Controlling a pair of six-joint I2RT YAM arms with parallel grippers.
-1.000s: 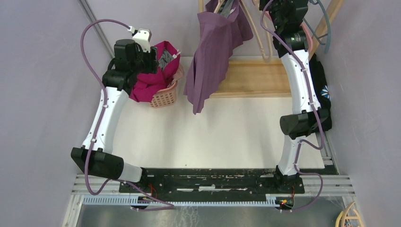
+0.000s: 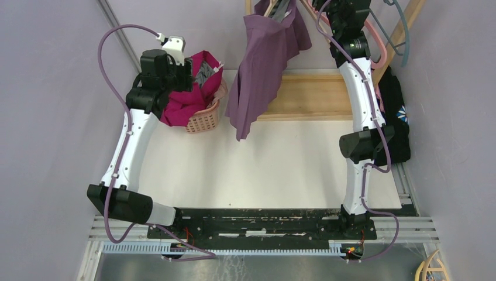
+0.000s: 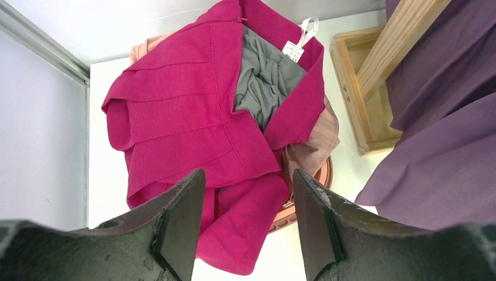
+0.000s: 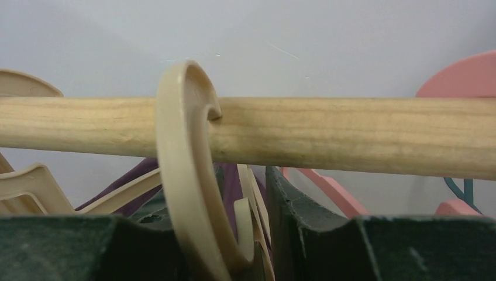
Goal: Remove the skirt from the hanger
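Note:
In the top view a magenta skirt (image 2: 180, 107) with a grey lining lies bunched over the peach basket (image 2: 203, 120). My left gripper is above it, part open with nothing between its fingers. The skirt's loop and white label (image 3: 293, 51) show at its upper edge. At the rail (image 4: 351, 132), a cream hanger's hook (image 4: 188, 175) curves over the wood, very near the right wrist camera. Behind this hook, my right gripper has its fingers apart; the hook hides much of the left finger. In the top view its tips are beyond the upper edge.
A purple garment (image 2: 263, 64) hangs between the arms. Pink hangers (image 4: 456, 76) and a blue-grey hanger (image 2: 405, 35) hang to the right. Black clothing (image 2: 395, 117) lies by the right wall. The white table (image 2: 251, 170) is clear in front.
My right arm has shifted left and slightly upward in the top view. The cream hanger's lower part, visible below the top edge before, has drawn up mostly out of sight. The left arm is nearly still.

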